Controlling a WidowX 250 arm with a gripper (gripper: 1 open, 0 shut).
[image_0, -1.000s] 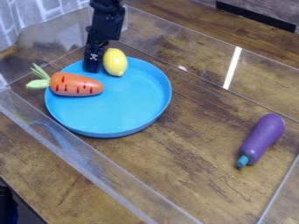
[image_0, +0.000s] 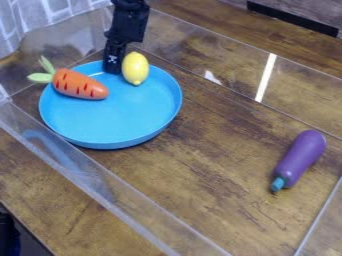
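Note:
The dark gripper (image_0: 115, 50) is low at the upper rim of a blue plate (image_0: 114, 120), its tip just left of a yellow lemon (image_0: 135, 66) on the plate; its fingers are too dark and small to read. An orange toy carrot (image_0: 80, 84) with green leaves lies on the plate's upper left. A purple eggplant (image_0: 299, 160) lies apart on the wood at the right.
Clear plastic walls border the wooden surface (image_0: 201, 180) at the left and along the bottom left. The middle and lower part of the surface is bare. A white tape strip (image_0: 265, 78) lies at the upper right.
The plate, with the carrot on it, has shifted left over the last second, while the lemon has moved slightly right. The carrot has turned slightly. The gripper has moved only slightly; the eggplant is unmoved.

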